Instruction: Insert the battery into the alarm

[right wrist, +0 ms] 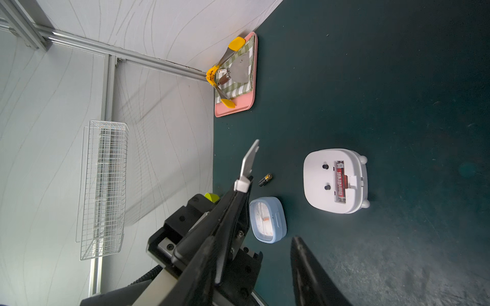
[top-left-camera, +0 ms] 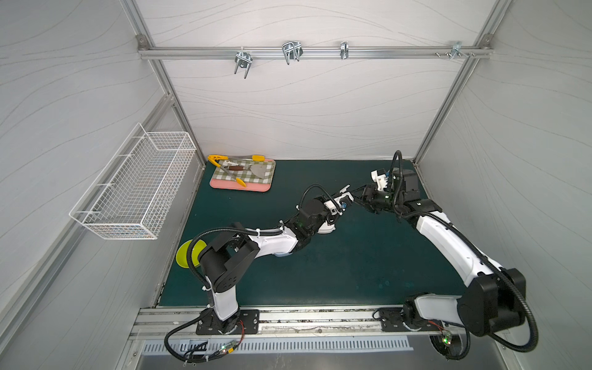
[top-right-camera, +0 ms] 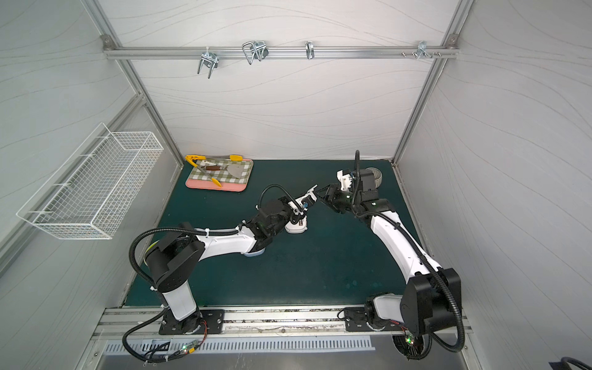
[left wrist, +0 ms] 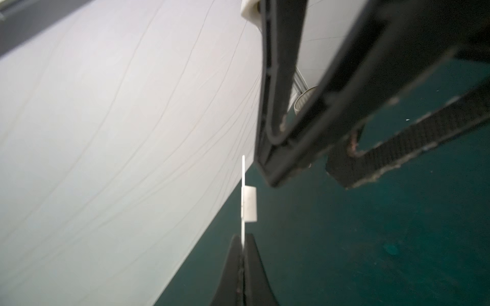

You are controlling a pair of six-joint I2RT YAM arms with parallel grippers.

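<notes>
The white alarm (right wrist: pixel 334 153) lies back side up on the table in the right wrist view, its battery slot uncovered and a red battery (right wrist: pixel 341 183) lying inside. A thin white piece (right wrist: pixel 247 164), which looks like the battery cover, points out from my left gripper, whose fingers are shut on its end. Facing it, my right gripper is open with empty space between its fingers. In the left wrist view the right gripper's dark fingers (left wrist: pixel 278 153) loom close beside the cover, apart from it. Both grippers hover above the table, near the alarm.
A blue-rimmed clock (right wrist: pixel 280 219) and a loose dark battery (right wrist: pixel 265 179) lie left of the alarm. The pink tray (top-left-camera: pixel 240 186) with utensils is at the back left, a yellow-green bowl (top-left-camera: pixel 182 254) at the left edge. The front table area is clear.
</notes>
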